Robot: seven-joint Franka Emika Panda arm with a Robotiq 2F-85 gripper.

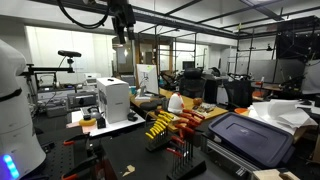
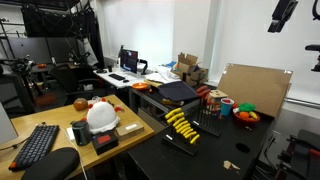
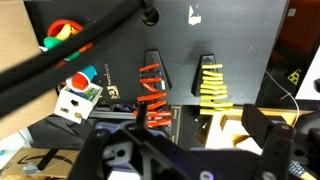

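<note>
High over the dark table hangs my gripper [image 1: 122,38], well clear of everything on it. In the wrist view its two dark fingers [image 3: 130,147] stand wide apart with nothing held between them. Below, a black rack carries several yellow pieces [image 3: 213,88] in a row. Beside it a second black rack bears several red-orange pieces [image 3: 152,85]. Exterior view 2 has the yellow pieces [image 2: 181,124] in front and the red ones [image 2: 210,110] behind them to the right.
A red bowl [image 2: 245,117] with coloured items stands near a blue-and-red cup [image 3: 85,76]. A large navy blue tray [image 1: 247,137] lies at the right. The white helmet [image 2: 102,116] sits on a wooden desk. The dark table [image 3: 110,60] has a small pale scrap near the racks. A black cable crosses the wrist view.
</note>
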